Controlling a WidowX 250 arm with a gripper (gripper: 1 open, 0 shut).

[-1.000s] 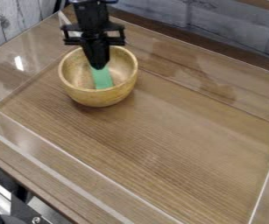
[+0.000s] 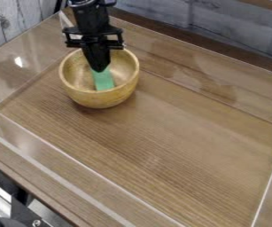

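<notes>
A yellow wooden bowl stands on the wooden table at the upper left, with a green object lying inside it. My black gripper reaches down from the top over the bowl's back part, just above the green object's far end. It looks shut; whether anything thin is between its fingertips is too small to tell.
The wooden table is clear to the right and in front of the bowl. A grey wall runs along the back right. Dark items sit at the lower left corner.
The gripper has shifted slightly left over the bowl. The bowl and green object look almost unmoved.
</notes>
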